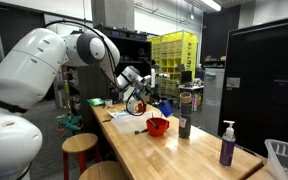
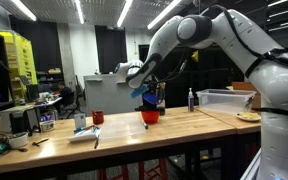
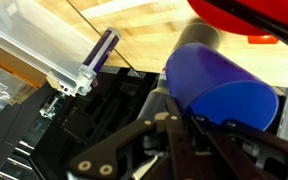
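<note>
A blue cup (image 3: 219, 82) is in my gripper, which is shut on its near edge in the wrist view. Exterior view 1 puts the cup (image 1: 165, 107) just above the red bowl (image 1: 158, 127), which rests on the wooden table. From the other side, the cup (image 2: 150, 98) also appears over the bowl (image 2: 150, 117). Part of the bowl (image 3: 259, 14) shows at the wrist view's top right. The cup's contents cannot be made out.
A dark grey canister (image 1: 185, 127) stands close to the bowl's right. Farther along the table (image 1: 174, 155) are a purple pump bottle (image 1: 227, 146) and a clear bin (image 1: 285, 158). Two stools (image 1: 80, 143) stand along the near side. The table's front middle is clear.
</note>
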